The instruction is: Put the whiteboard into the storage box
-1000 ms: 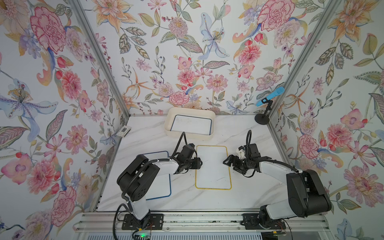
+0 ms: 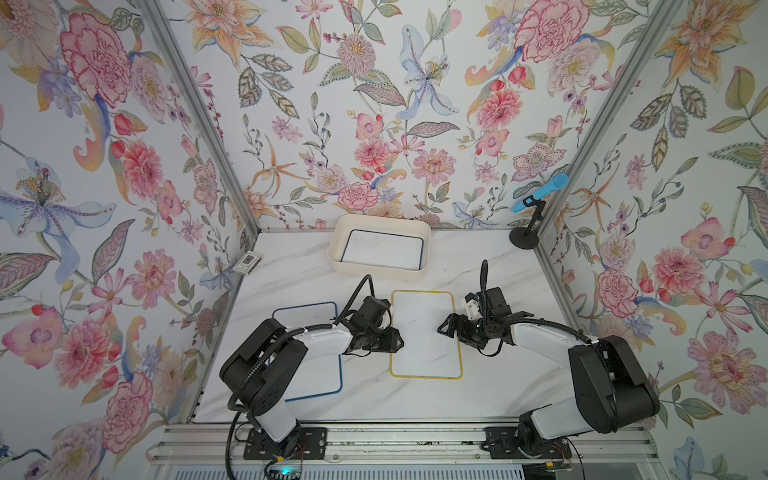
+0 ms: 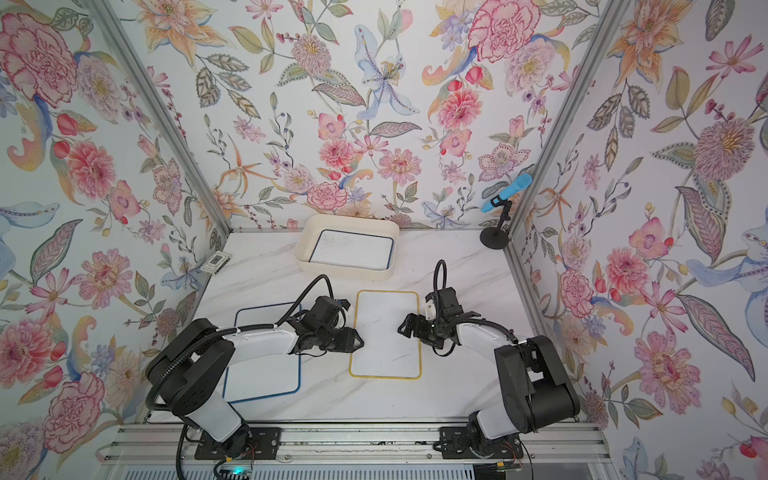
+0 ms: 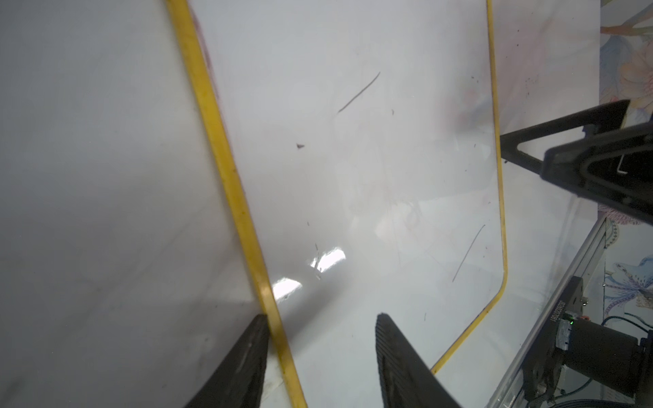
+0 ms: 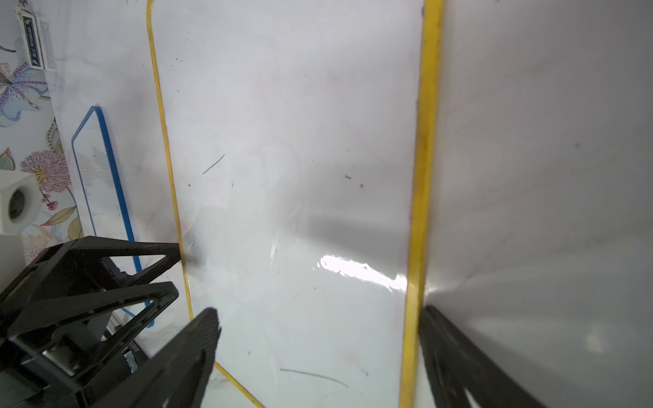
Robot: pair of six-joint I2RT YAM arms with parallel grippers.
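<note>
The yellow-edged whiteboard (image 2: pixel 424 334) lies flat in the middle of the table, with my grippers low at its two long edges. In the left wrist view my left gripper has its fingertips parted around the board's left yellow edge, nothing clamped. In the right wrist view my right gripper is also parted, one finger at the right yellow edge. The cream storage box (image 2: pixel 336 243) stands at the back, a blue-edged board (image 2: pixel 382 249) inside it.
Another blue-edged whiteboard (image 2: pixel 308 376) lies left, partly under my left arm. A blue microphone on a black stand (image 2: pixel 524 236) is back right; a small card-like object (image 2: pixel 247 262) is back left. The table's right side is mostly clear.
My left gripper has shifted toward the front and slightly left since a second ago. My right gripper has moved a little left, over the yellow board's edge.
</note>
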